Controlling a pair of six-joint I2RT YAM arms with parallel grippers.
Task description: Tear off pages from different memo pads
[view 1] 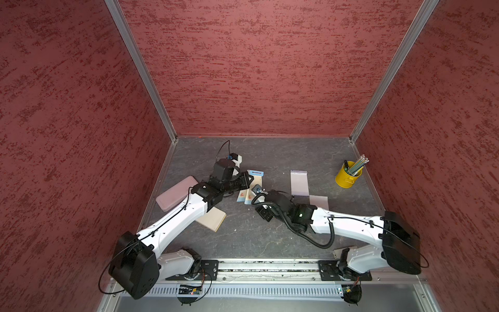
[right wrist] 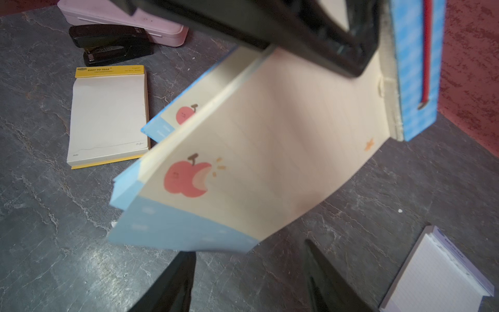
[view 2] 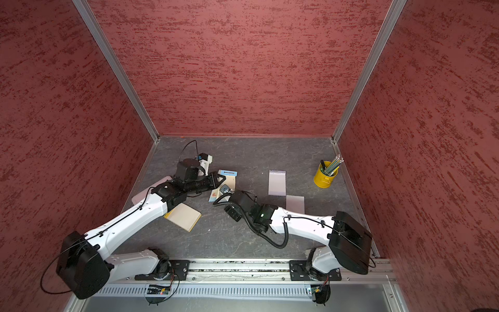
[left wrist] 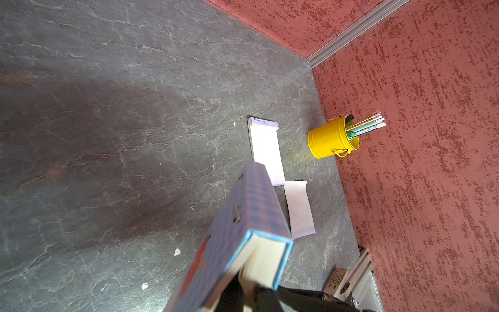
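Note:
An apple-print memo pad with a blue checked top hangs in the middle, held by my left gripper, which is shut on it, its fingertips largely hidden. In the right wrist view a cream page with a bitten apple and blue lower edge hangs down across the pad's front. My right gripper is below that page's lower corner, fingers apart, with no paper seen between them. A yellow-topped pad lies at the left, a lilac-topped pad and a lined sheet at the right.
A black stapler and a pink case lie at the left. A yellow pencil bucket stands at the right wall. The rear of the table is clear.

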